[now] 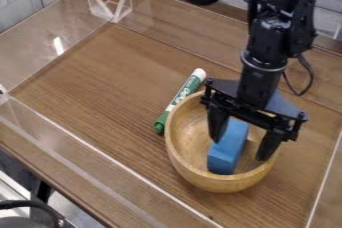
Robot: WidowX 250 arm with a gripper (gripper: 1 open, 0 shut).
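Note:
My black gripper (243, 116) is open, lowered into a round wooden bowl (186, 152) on the right of the table, its fingers spread above and around a blue block (225, 154) that lies in the bowl. Part of the block is hidden behind the gripper.
A green and white tube (185, 94) lies just left of the bowl. The wooden table (94, 92) is clear on the left, with clear plastic edging along its sides. Black cables show at the lower left and top.

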